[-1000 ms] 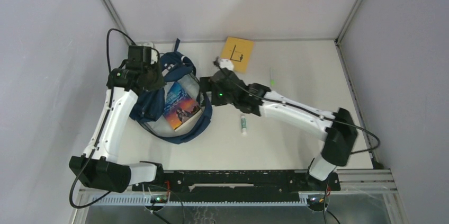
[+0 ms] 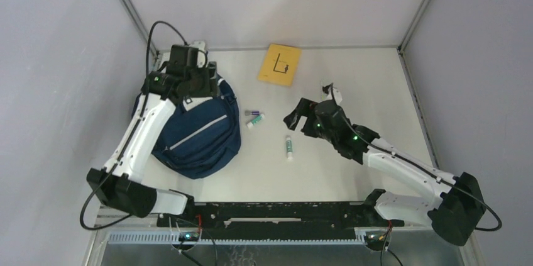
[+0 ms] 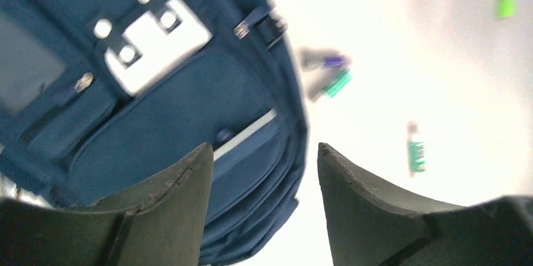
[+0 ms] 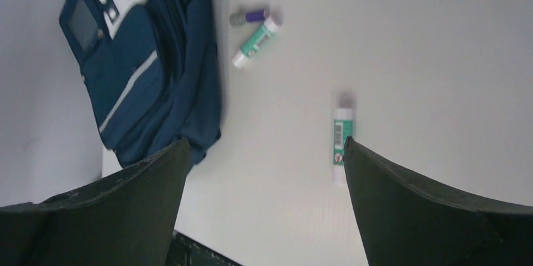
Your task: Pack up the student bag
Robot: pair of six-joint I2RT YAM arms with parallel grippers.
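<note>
The navy bag (image 2: 198,137) lies flap-down on the left of the table, its book out of sight. My left gripper (image 2: 204,80) hangs open over the bag's upper part; in the left wrist view nothing is between its fingers. My right gripper (image 2: 297,117) is open and empty over the middle. Two glue sticks (image 2: 256,121) (image 4: 343,135) lie on the table, one beside a small purple-and-grey item (image 4: 254,16). A yellow booklet (image 2: 279,65) lies at the back. A thin green item (image 3: 505,5) lies to the right.
The white table (image 2: 371,83) is mostly clear on the right and at the front. Walls close it in at the back and sides.
The bag's front now covers the book that showed inside earlier. My left gripper has moved right and toward the back. My right gripper has drawn away from the bag to the right.
</note>
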